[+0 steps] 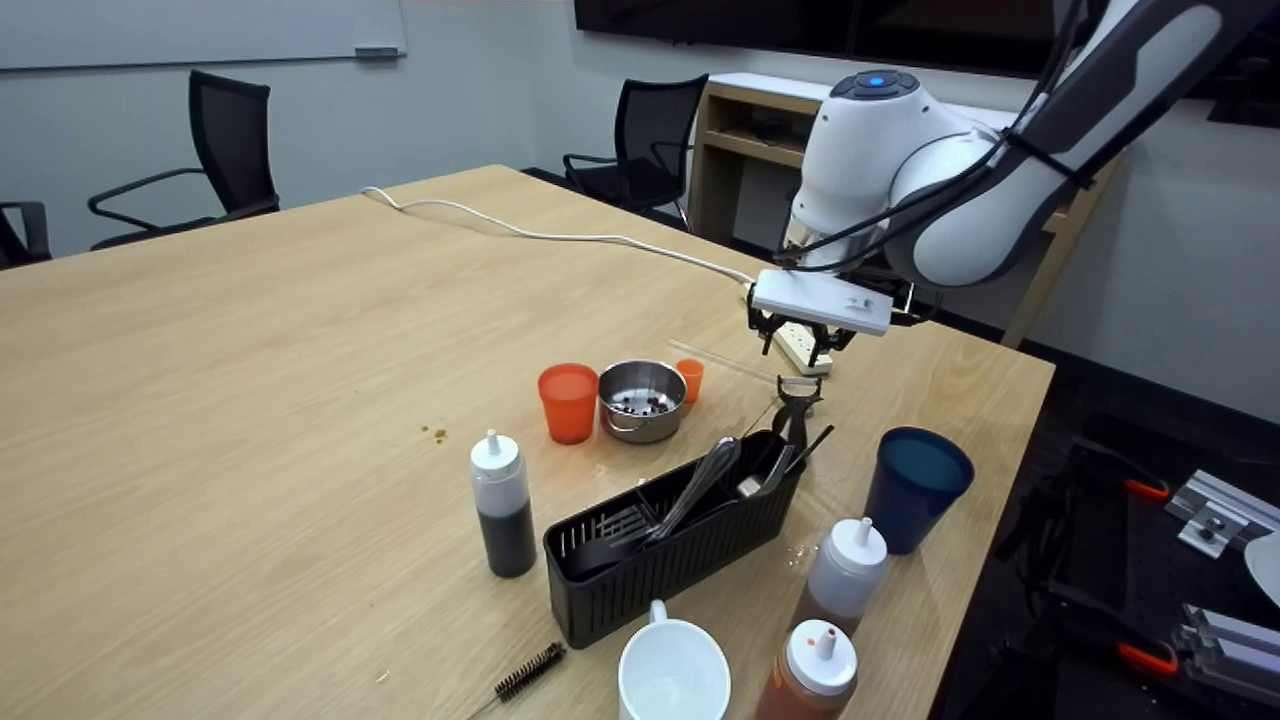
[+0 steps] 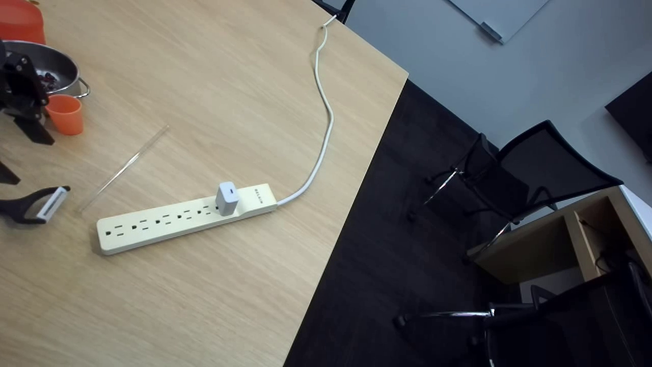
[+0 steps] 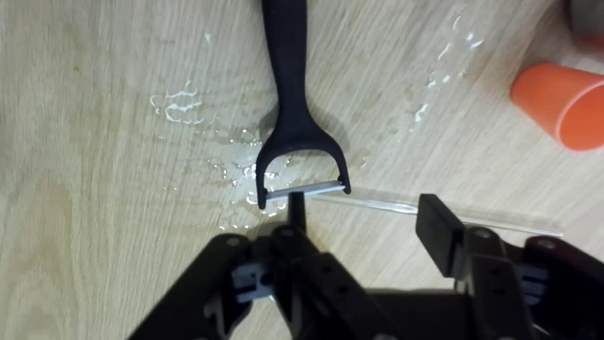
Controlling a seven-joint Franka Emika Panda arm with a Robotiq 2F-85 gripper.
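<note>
A black Y-shaped peeler with a pale blade lies on the wet tabletop. Its head points toward my gripper, which is open and holds nothing. In the wrist view the left finger overlaps the blade, while the right finger stands well clear of the peeler. From exterior view 1, the gripper hangs above the table, with the peeler below and in front of it, beside the black basket. Exterior view 2 catches the peeler's head and only the fingertips at the left edge.
The black basket of utensils stands near the peeler's handle end. A clear straw, a small orange cup and a metal pot lie to one side. A power strip and a blue cup are close too.
</note>
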